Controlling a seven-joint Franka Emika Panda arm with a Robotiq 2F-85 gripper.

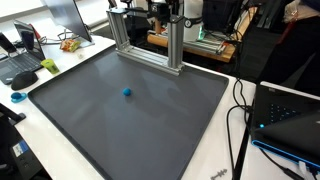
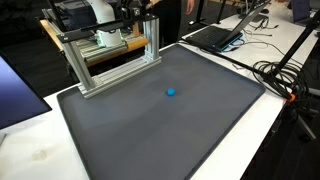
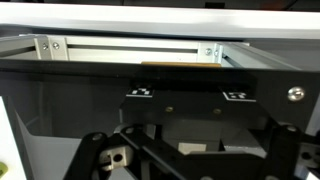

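A small blue object lies alone on the grey mat, and exterior view 2 shows the same blue object a little behind the mat's middle. At the bottom of the wrist view, my gripper is open, with its dark finger parts wide apart at left and right. No object shows held between them. The blue object is outside the wrist view. In the exterior views the arm is up by the metal frame at the mat's back edge, well away from the blue object; its fingertips are hard to make out there.
The grey mat is otherwise bare. A metal frame stands along its back edge. Cables and a dark case lie to the right in exterior view 1. Laptops and small items crowd the far left there.
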